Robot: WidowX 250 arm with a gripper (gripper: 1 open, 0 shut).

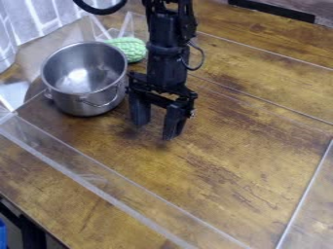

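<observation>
My black gripper (159, 119) hangs low over the wooden tabletop in the middle of the view, its two dark fingers apart, with nothing visible between them. To its left stands a steel pot (84, 73) with a handle on its near side. Behind the arm, at the upper left, lies a green and white object (128, 49), partly hidden by the pot and arm.
The wooden table (235, 146) is clear to the right and in front of the gripper. Clear panels or edges run along the left and right sides, and something white lies at the far left.
</observation>
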